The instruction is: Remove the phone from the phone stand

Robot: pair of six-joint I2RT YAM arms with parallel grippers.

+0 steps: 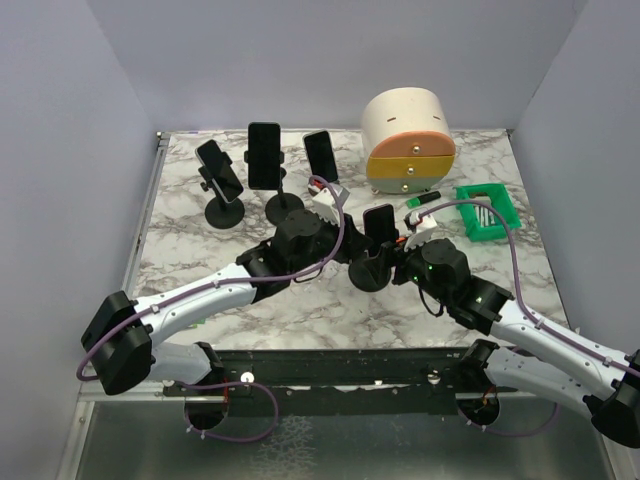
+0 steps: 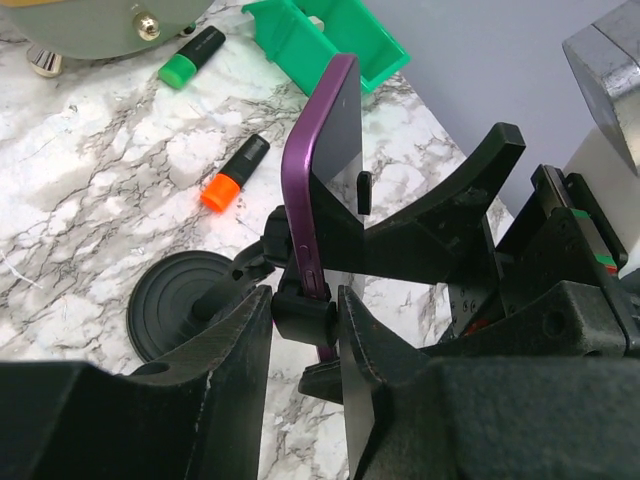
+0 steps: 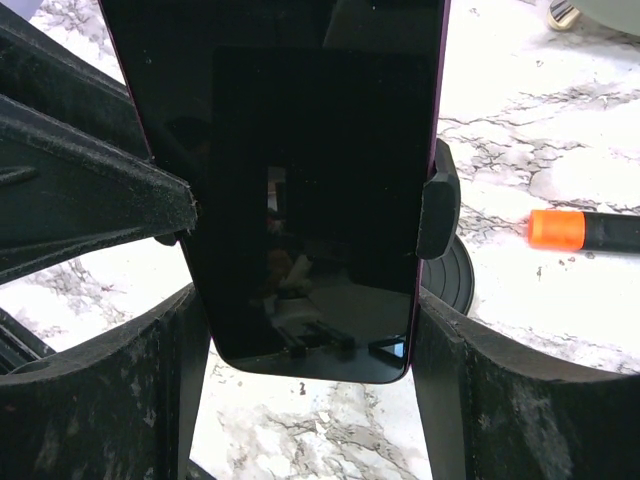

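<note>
A black phone with purple edge (image 2: 298,190) stands on a round black stand (image 2: 160,310) at the table's centre-right. My left gripper is shut on the stand's black holder at the phone's lower part, seen at the bottom of the left wrist view. My right gripper is shut on the phone; its screen (image 3: 300,170) fills the middle of the right wrist view. In the top view both grippers crowd around the phone and hide much of the stand.
Three other phones on stands (image 1: 264,150) stand at the back left. A drawer toy (image 1: 408,130), a green tray (image 1: 485,225) and two markers (image 2: 232,178) lie to the back and right. The front left of the table (image 1: 180,260) is clear.
</note>
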